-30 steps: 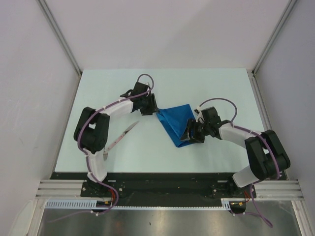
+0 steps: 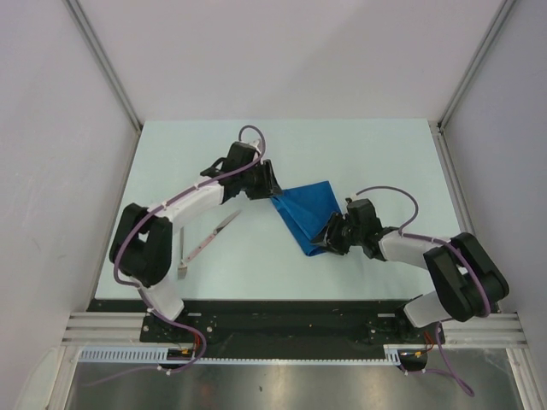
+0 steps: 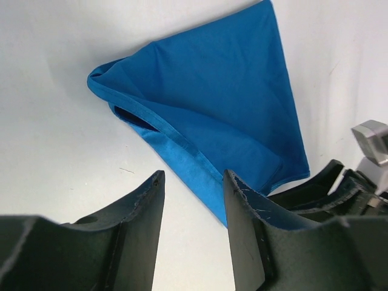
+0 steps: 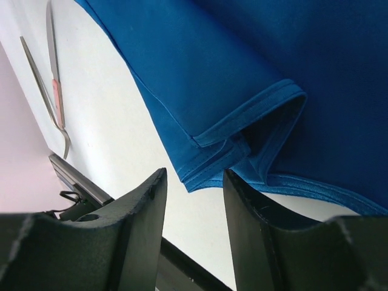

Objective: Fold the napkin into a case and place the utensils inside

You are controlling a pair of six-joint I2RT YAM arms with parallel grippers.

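Observation:
The blue napkin [image 2: 308, 205] lies on the white table with a long folded flap along its left side and loose, layered hems at its near end. My left gripper hangs open near the napkin's upper-left corner, nothing between its fingers. My right gripper is over the near end, open, with the folded hems below and between its fingertips; whether they touch cannot be told. In the right wrist view a pink-handled knife [image 4: 57, 97] and a metal fork [image 4: 42, 88] lie left of the napkin.
In the top view the utensils [image 2: 205, 245] lie below the left arm. The table's back [image 2: 376, 149] is clear, as is the front middle. The table's front edge borders a dark strip.
Both arms have shifted slightly, the right one lower toward the front of the table at the napkin's near end. The napkin looks much the same.

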